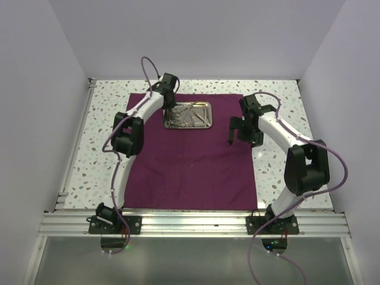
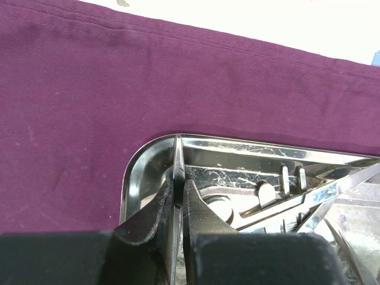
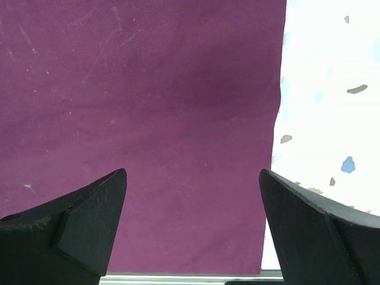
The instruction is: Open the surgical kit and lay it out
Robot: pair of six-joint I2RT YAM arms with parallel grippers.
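Observation:
A shiny metal tray (image 1: 187, 127) holding several instruments rests on the purple cloth (image 1: 190, 169), toward its far side. In the left wrist view, my left gripper is shut on slim steel tweezers (image 2: 179, 155) inside the tray's left end; their tip points at the far rim and their lower part is mostly hidden by the fingers. Right of them lie scissors (image 2: 309, 199), with rings and other metal pieces beneath. My right gripper stands wide open over the cloth's right part, with nothing between its fingers.
Most of the cloth in front of the tray is bare. Speckled table (image 1: 285, 178) shows along both sides. A metal rail (image 1: 190, 221) runs across the near edge, and grey walls stand left, right and behind.

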